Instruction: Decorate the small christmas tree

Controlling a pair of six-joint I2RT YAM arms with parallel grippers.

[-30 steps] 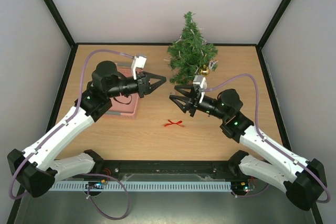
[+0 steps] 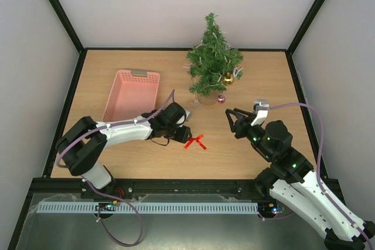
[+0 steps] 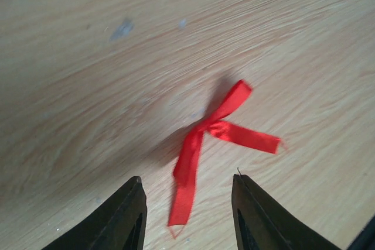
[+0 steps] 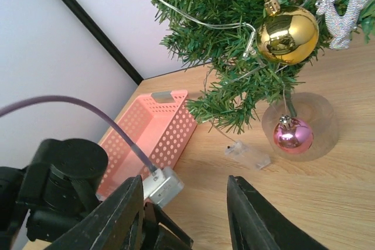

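Observation:
On the bare wood lies a red ribbon bow [image 2: 195, 141], its loops and tails spread. In the left wrist view the bow [image 3: 202, 139] sits just beyond the tips of my left gripper, which is open and empty above the table. My right gripper [image 2: 230, 120] hangs right of centre, its fingers parted and nothing between them. At the back stands the small tree [image 2: 209, 62]. A gold ball [image 4: 288, 34], a pink ball [image 4: 293, 135] and a silver ornament [image 4: 343, 16] hang from its branches.
A pink basket [image 2: 111, 100] stands at the back left, behind the left arm. Near the tree's clear base, a small clear piece [image 4: 248, 154] lies on the table. The table's right side is largely free.
My left gripper has come down from beside the basket to the bow. The right gripper has drawn back to the right. The bow has shifted and now rests with its tails reaching further toward the front.

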